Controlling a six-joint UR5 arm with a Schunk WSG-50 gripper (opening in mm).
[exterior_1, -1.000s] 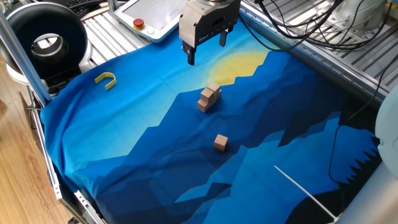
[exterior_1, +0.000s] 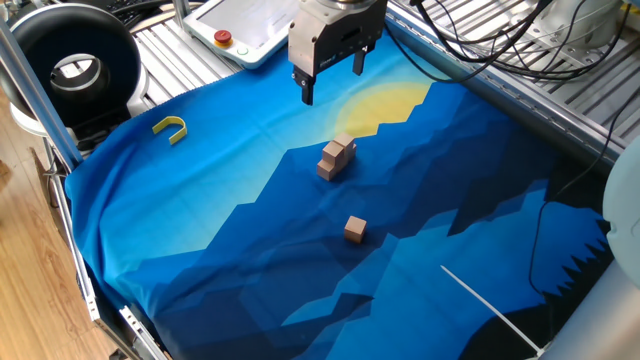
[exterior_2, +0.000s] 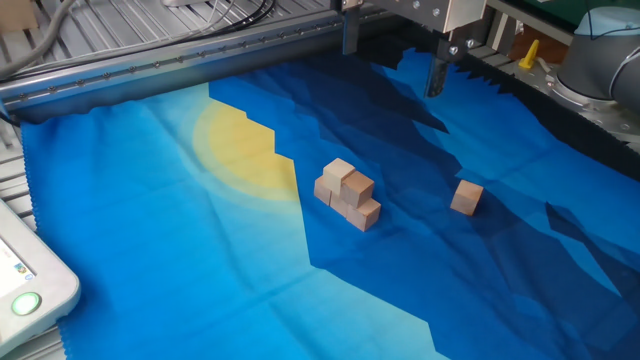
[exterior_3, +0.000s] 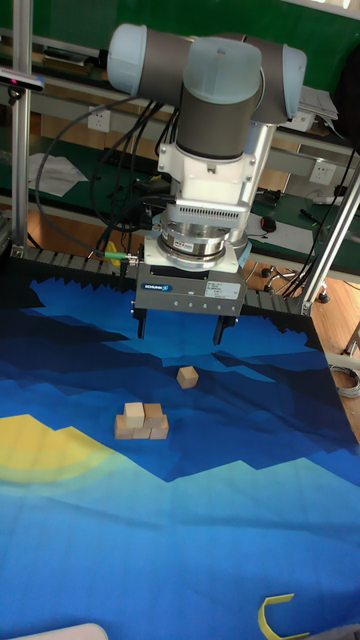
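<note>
A small stack of wooden cubes (exterior_1: 334, 158) sits near the middle of the blue cloth, with a lower row and two cubes on top of it. In exterior view 2 the stack (exterior_2: 347, 190) shows a pale cube (exterior_2: 338, 175) beside a browner cube (exterior_2: 357, 188) in its upper layer. One single cube (exterior_1: 355, 230) lies apart from the stack, directly on the cloth; it also shows in exterior view 3 as a lone cube (exterior_3: 187, 377). High above the cloth hangs my gripper (exterior_3: 182, 329), its two fingers wide apart and nothing between them. It touches no cube.
A yellow hook-shaped piece (exterior_1: 171, 129) rests on the cloth, well away from the cubes. Beyond the cloth's edge lies a control tablet (exterior_1: 243, 28) with a red button. A thin white rod (exterior_1: 492, 304) crosses the other side. Around the cubes the cloth is clear.
</note>
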